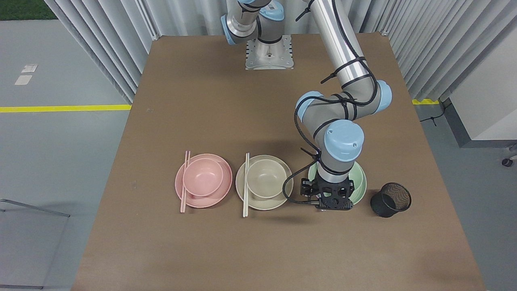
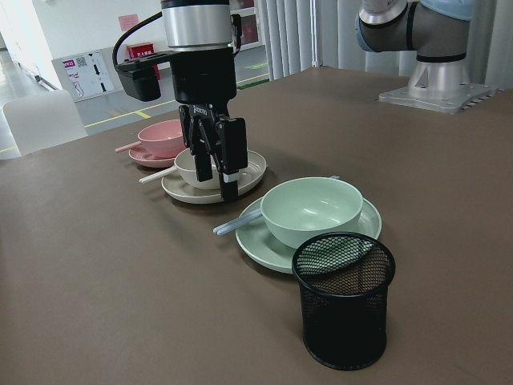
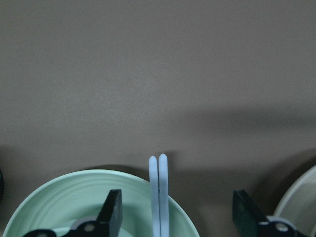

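My gripper hangs open above the front rim of the green plate. In the wrist view two pale blue chopsticks lie side by side between its fingertips, apparently untouched. A green bowl sits on that plate; in the front view my gripper covers much of both. Beside them are a cream bowl on a cream plate with white chopsticks, and a pink bowl on a pink plate with pink chopsticks.
A black mesh pen cup stands next to the green plate, at the right in the front view. The front and back of the brown table are clear. The robot base is at the back.
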